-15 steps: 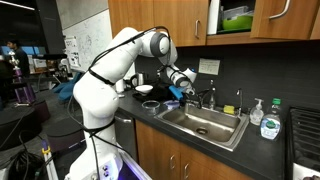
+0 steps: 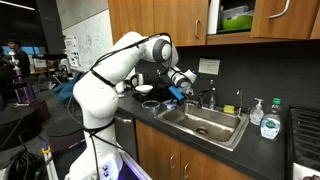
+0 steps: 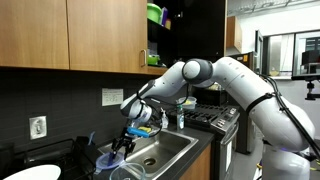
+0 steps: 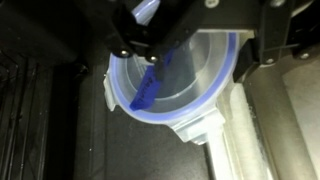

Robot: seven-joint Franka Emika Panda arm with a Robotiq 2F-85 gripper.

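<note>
Under my gripper in the wrist view is a clear round container point(image 4: 185, 98) with a pale blue rim and clip tabs at its edge. My fingers are apart, with one dark finger on each side of the container's upper part. Close by the left finger, a bright blue strip point(image 4: 147, 90) runs across the container; whether it touches that finger cannot be made out. Exterior view 1 has the gripper point(image 2: 180, 97) low over the counter left of the sink, with blue showing beside it.
To the right lies the steel sink point(image 2: 205, 124) with its faucet point(image 2: 211, 99). Soap and other bottles point(image 2: 271, 121) stand at its far right end. Wooden upper cabinets point(image 2: 150, 20) hang above. A black dish rack is at the left in the wrist view.
Over the last second the arm has hardly moved in exterior view 1. The gripper stays low beside the sink, and the counter objects look unchanged.
</note>
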